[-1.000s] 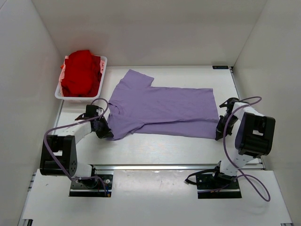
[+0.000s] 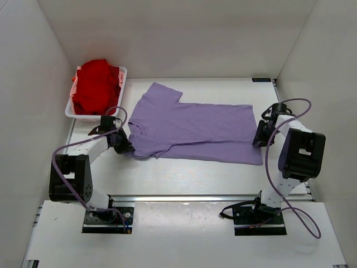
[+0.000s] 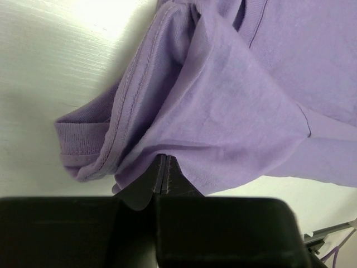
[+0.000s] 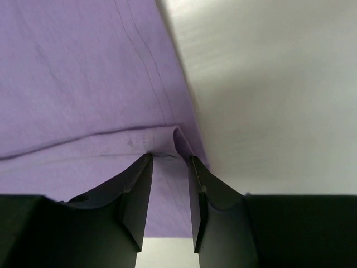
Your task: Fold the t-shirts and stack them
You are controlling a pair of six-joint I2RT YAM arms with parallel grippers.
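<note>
A purple t-shirt lies across the table, its lower part doubled over along the near side. At the shirt's left end my left gripper is shut on a bunched bit of cloth; its fingertips press together on the fabric in the left wrist view. A sleeve with a ribbed cuff shows beside them. My right gripper stands open at the right hem, its fingers on either side of a small raised corner of the folded layer. That corner is not clamped.
A white basket with red cloth in it stands at the back left. Bare table lies in front of the shirt and behind it at the right.
Both grippers have moved away from the front edge, the left one carrying its bit of cloth slightly. The right gripper has shifted up along the hem to the folded edge.
</note>
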